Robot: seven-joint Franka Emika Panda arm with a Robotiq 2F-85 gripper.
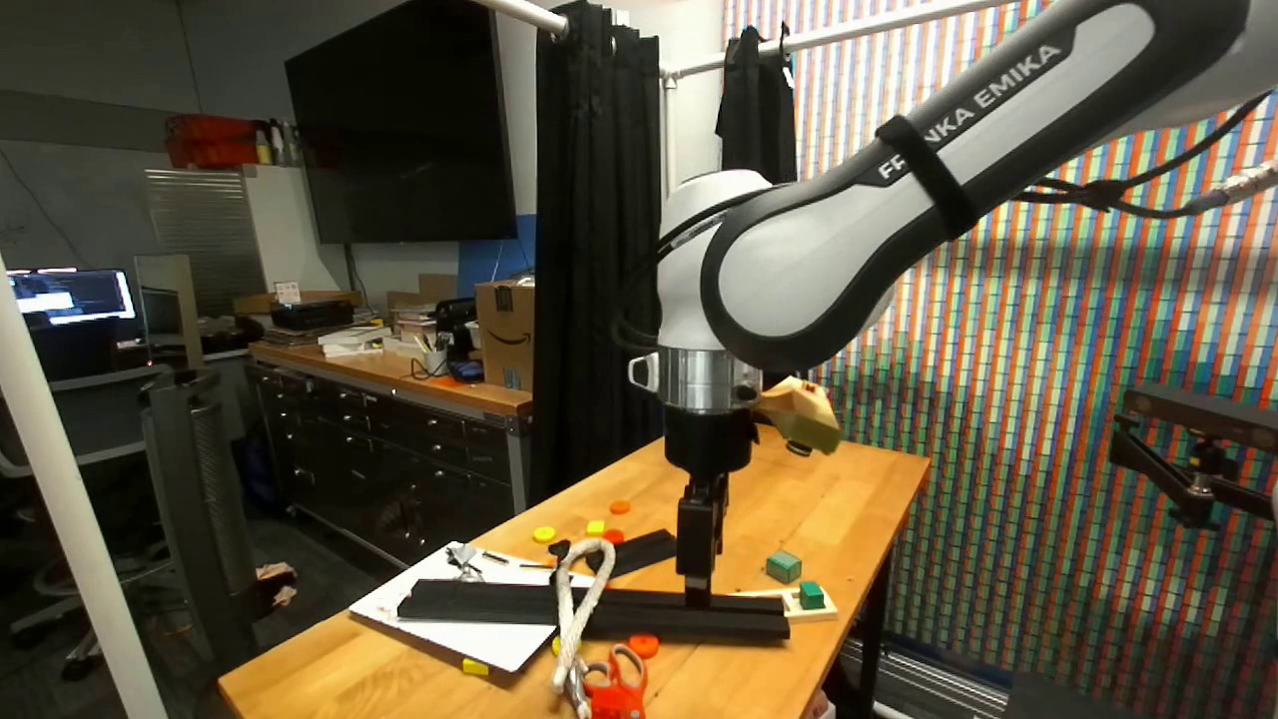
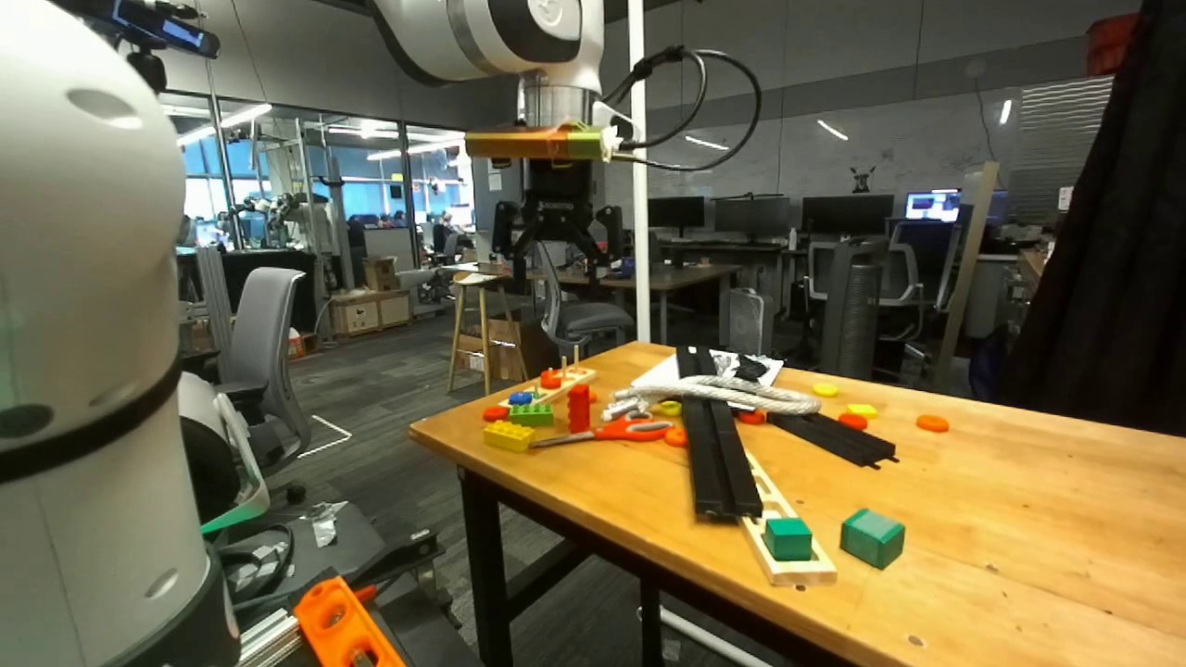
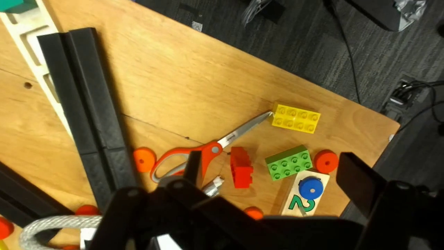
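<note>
My gripper (image 2: 561, 272) hangs open well above the table's corner, its fingers spread wide with nothing between them. Below it in the wrist view lie a red brick (image 3: 240, 167), a green brick (image 3: 289, 162) and a yellow brick (image 3: 296, 118). Orange-handled scissors (image 3: 210, 148) point their blades at the yellow brick. A wooden board (image 3: 291, 204) with a green numeral carries a blue ring (image 3: 310, 188); part of this board is hidden by the gripper. A red ring (image 3: 326, 161) sits beside the green brick.
Long black track pieces (image 2: 717, 445) cross the table, with a white rope (image 2: 723, 389) over them. Two green blocks (image 2: 873, 538) are near the front edge, one on a wooden tray (image 2: 802, 572). The table's right side (image 2: 1034, 534) is mostly bare.
</note>
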